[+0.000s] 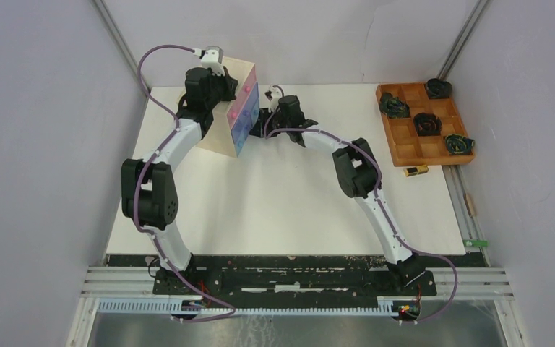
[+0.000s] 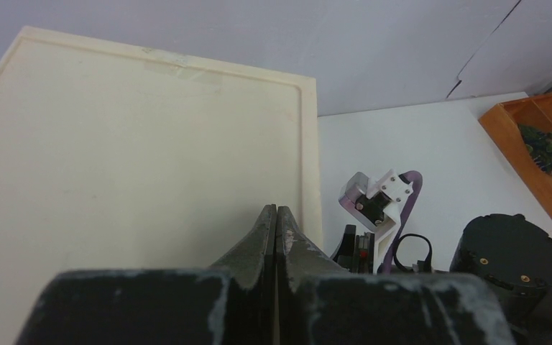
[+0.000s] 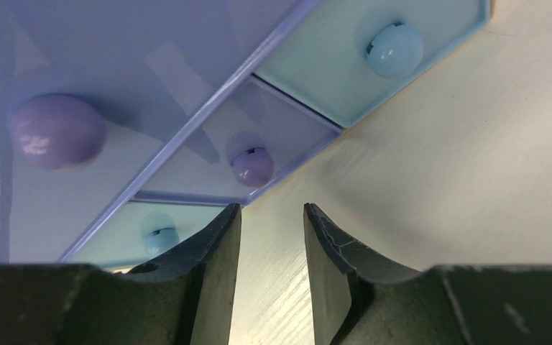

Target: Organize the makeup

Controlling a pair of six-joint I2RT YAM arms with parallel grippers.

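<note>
A cream drawer cabinet [image 1: 218, 136] with pink and blue drawer fronts stands at the back left. My left gripper is shut at the cabinet's top panel [image 2: 151, 144]; whether anything is between its fingers is hidden. My right gripper is part open in front of the drawers, nothing between its fingertips. In the right wrist view a large purple knob [image 3: 57, 133], a small purple knob [image 3: 254, 167] and pale blue knobs [image 3: 395, 52] sit on the drawer fronts.
A wooden compartment tray [image 1: 412, 148] with several dark crumpled items stands at the back right, a small yellow item [image 1: 415, 170] beside it. The front middle of the white table [image 1: 282, 217] is clear.
</note>
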